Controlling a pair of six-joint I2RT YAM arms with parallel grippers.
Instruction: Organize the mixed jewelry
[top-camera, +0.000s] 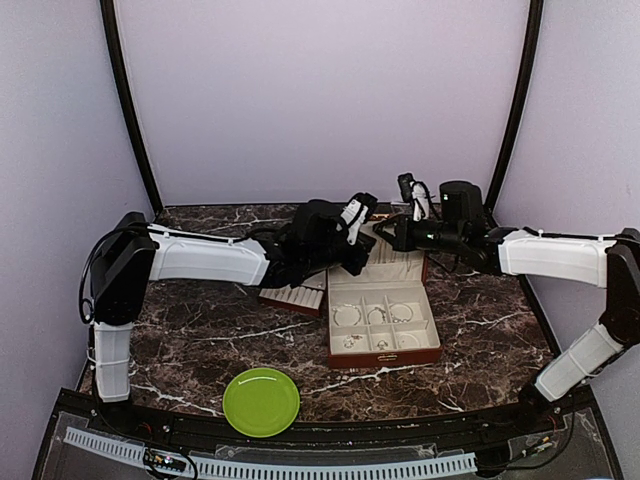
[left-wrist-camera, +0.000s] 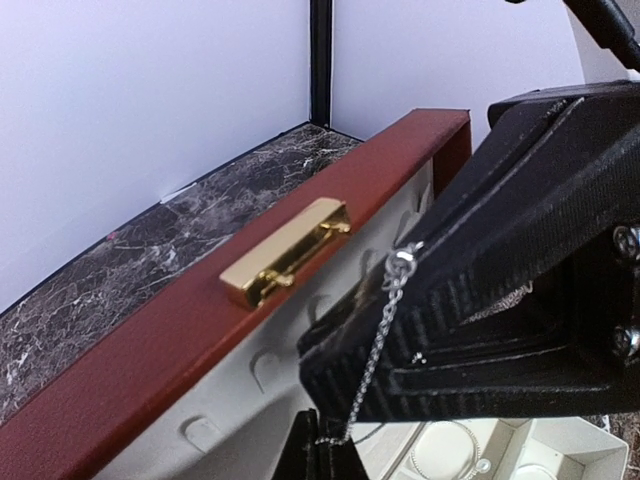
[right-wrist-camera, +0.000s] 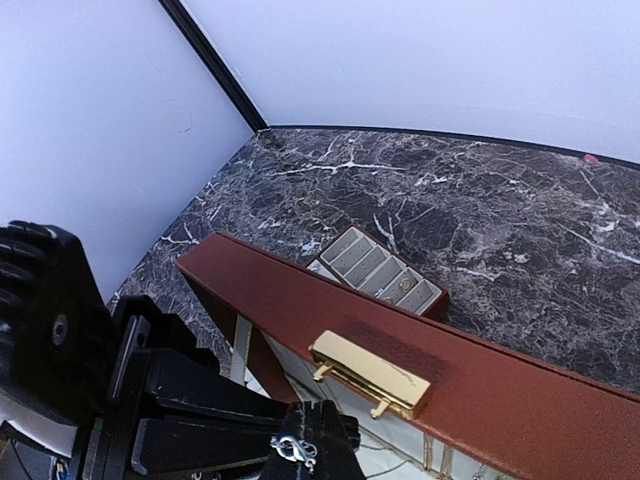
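A thin silver chain (left-wrist-camera: 372, 362) runs down across the side of my right gripper to the tips of my left gripper in the left wrist view. My left fingertips are shut where the chain meets them. The chain's clasp (right-wrist-camera: 295, 450) lies against the closed fingers of my right gripper in the right wrist view. Both grippers are close together over the raised lid of the jewelry box (top-camera: 384, 359), whose lower compartments hold several bracelets and small pieces (top-camera: 350, 341).
The lid edge has a gold latch (left-wrist-camera: 285, 250) close to both grippers. A smaller ring tray (top-camera: 292, 297) sits left of the box, partly under the left arm. An empty green plate (top-camera: 261, 403) lies at the front, and the marble tabletop left of it is bare.
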